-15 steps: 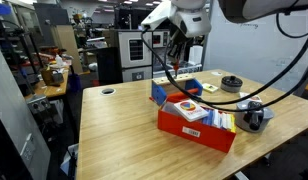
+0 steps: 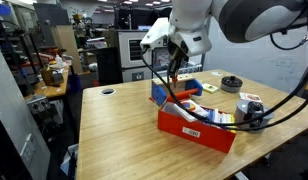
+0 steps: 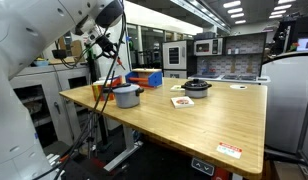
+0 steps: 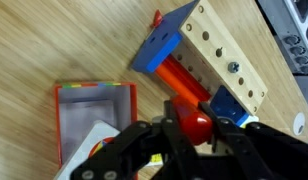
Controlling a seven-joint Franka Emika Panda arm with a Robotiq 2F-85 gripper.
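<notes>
In the wrist view my gripper is shut on a rounded red piece (image 4: 191, 117), seen nearly end-on; its lower part is hidden by the fingers. Beyond it lies a toy workbench with a perforated wooden top (image 4: 212, 45), blue sides and a red bar (image 4: 182, 80). How far the held piece is above the bench cannot be judged here. A red box (image 2: 191, 131) with white items and colourful booklets stands on the table in front of the bench; part of its grey inside is empty.
The wooden table (image 2: 119, 125) is broadly clear to the left of the box. A grey pot (image 3: 126, 96) stands close by, and a dark lidded pot (image 3: 197, 89) farther along. The arm's black cable (image 2: 159, 83) loops across the box area. A small white-and-red item (image 3: 182, 102) lies on the table.
The arm's body has shifted in the first exterior view, and its cable loop now hangs differently, across the box and grey pot. The box and the bench look unmoved.
</notes>
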